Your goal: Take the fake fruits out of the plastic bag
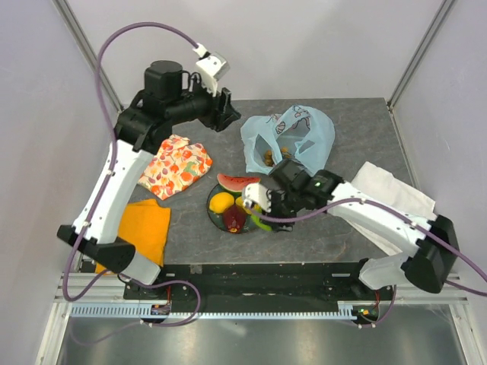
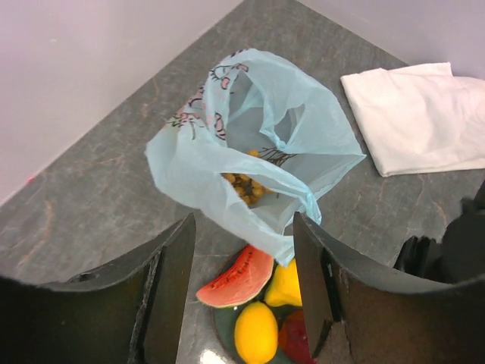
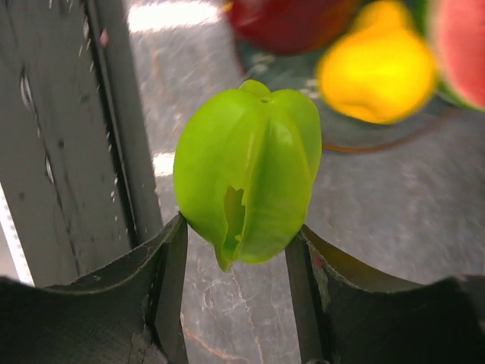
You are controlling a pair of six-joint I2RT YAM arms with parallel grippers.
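The blue plastic bag (image 1: 304,137) (image 2: 250,121) lies open at the back centre, small brown fruits (image 2: 242,189) inside. My left gripper (image 1: 224,115) hangs open left of the bag. My right gripper grips a green pepper-like fruit (image 3: 246,163) over the plate's right edge. The dark plate (image 1: 247,224) holds a watermelon slice (image 1: 236,182) (image 2: 239,280), yellow fruits (image 1: 221,202) (image 3: 375,72) and a red fruit (image 1: 234,219) (image 3: 284,19).
A patterned cloth (image 1: 179,167) and an orange cloth (image 1: 144,228) lie on the left, a white cloth (image 1: 392,190) (image 2: 409,121) on the right. The table's front edge (image 1: 259,268) is just below the plate.
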